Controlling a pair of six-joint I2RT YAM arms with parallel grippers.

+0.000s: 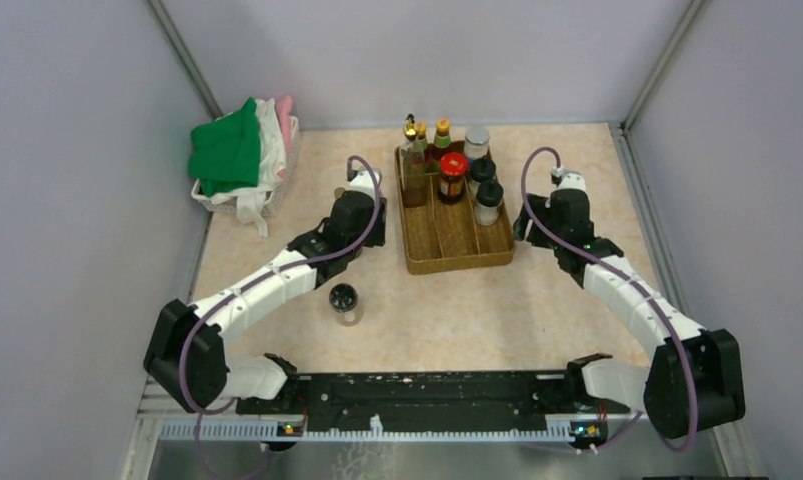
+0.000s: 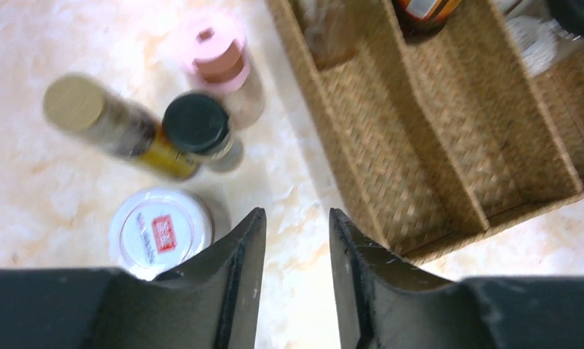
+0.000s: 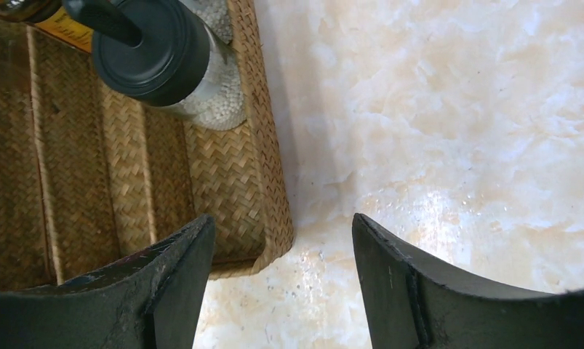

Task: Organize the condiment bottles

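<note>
The divided woven tray [image 1: 461,264] holds several bottles and jars toward its back; its front is empty. Among them are a red-lidded jar [image 1: 452,178], a tall gold-topped bottle [image 1: 413,170] and a black-capped jar [image 1: 489,202]. My left gripper is open left of the tray, nothing between its fingers. Left of it in that wrist view stand a white-lidded jar [image 2: 160,228], a dark-capped bottle [image 2: 199,125], an oil bottle [image 2: 121,120] and a pink-capped jar [image 2: 217,54]. Just beyond the tray's right wall, my right gripper stands open and empty.
A black-lidded jar [image 1: 345,304] stands alone at front left. A white basket [image 1: 273,200] with cloths, including a green one [image 1: 225,150], occupies the back left. Bare table lies in front and right of the tray.
</note>
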